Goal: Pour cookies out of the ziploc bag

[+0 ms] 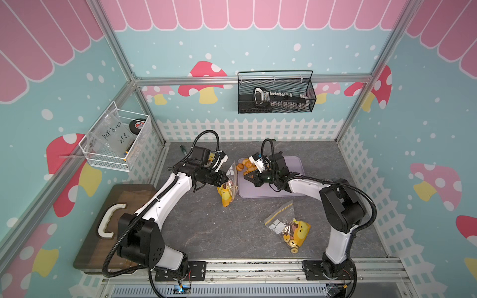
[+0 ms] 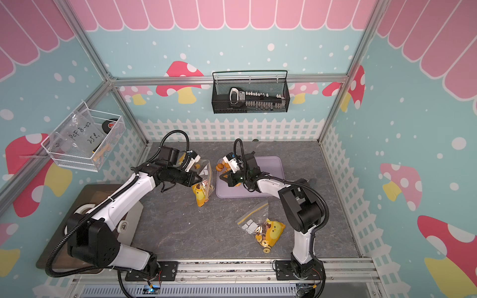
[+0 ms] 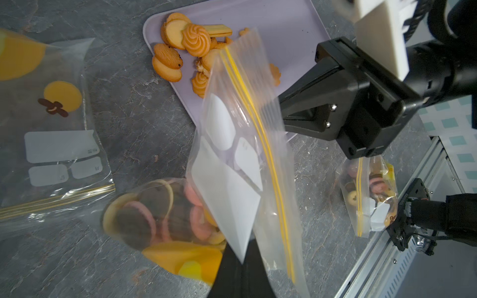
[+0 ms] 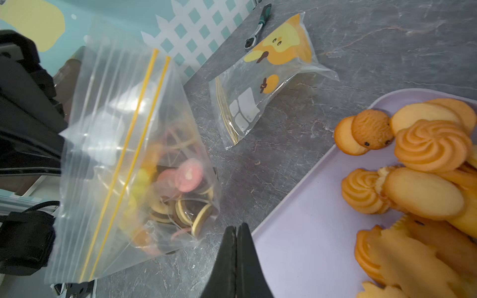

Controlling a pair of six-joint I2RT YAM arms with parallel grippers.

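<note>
A clear ziploc bag [image 3: 208, 223] with a yellow print holds pink and dark-rimmed cookies, and its yellow zip edge [image 4: 129, 144] faces the tray. My left gripper is shut on the bag's thin plastic by its white label panel; whether the mouth is parted, I cannot tell. To its right, my right gripper is shut over the lilac tray's [image 4: 303, 243] left side, nothing visible between its fingers. Golden cookies [image 4: 422, 193] are piled at the tray's far left corner, two of them over its rim.
An emptied-looking ziploc bag [image 4: 268, 74] lies flat behind the left arm, with a green-handled tool [image 4: 260, 24] beyond. Another filled bag [image 1: 293, 231] lies in front of the tray. A brown board with a white handle [image 1: 111, 221] is at the left. The front left is clear.
</note>
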